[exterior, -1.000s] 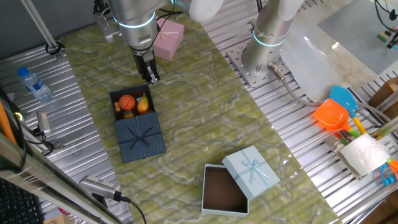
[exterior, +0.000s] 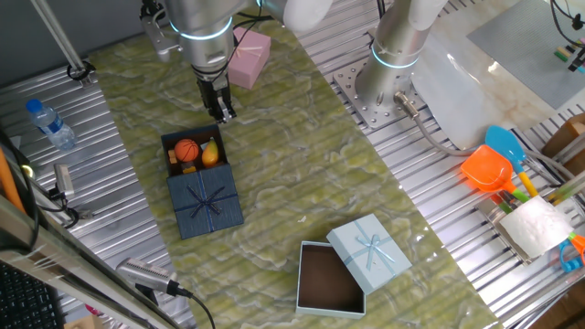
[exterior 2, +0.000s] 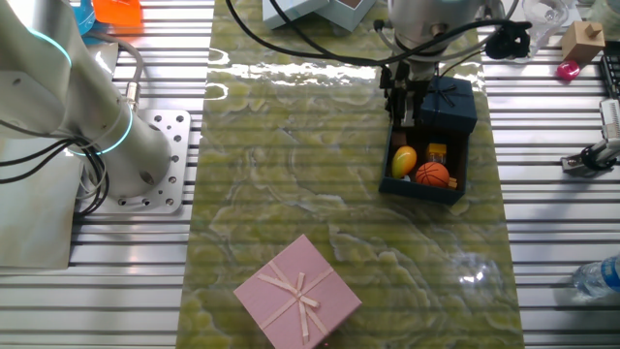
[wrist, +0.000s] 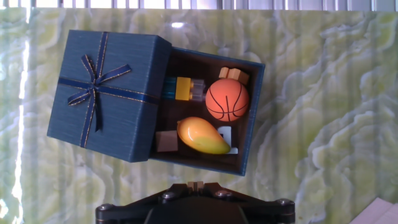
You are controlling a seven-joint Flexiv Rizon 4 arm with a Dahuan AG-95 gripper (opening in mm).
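A dark blue gift box (wrist: 249,118) stands part open in the wrist view, its ribboned lid (wrist: 124,68) resting askew over the left side. Inside lie an orange basketball (wrist: 227,99), a yellow-orange mango (wrist: 202,135), a yellow-and-teal piece (wrist: 183,88) and small wooden blocks (wrist: 234,75). At the bottom of that view my gripper is shut, its tips together and nothing visible between them. Exterior view 1 has the gripper (exterior: 226,118) above the mat, just beyond the box's open end.
A light blue box (exterior: 331,281) is half uncovered and empty where visible, its lid (exterior: 370,253) leaning across one side. The pink box (exterior 2: 298,291) is closed. A water bottle (exterior: 51,124) and toy shovels (exterior: 489,169) lie off the green mat (exterior: 292,174), whose middle is clear.
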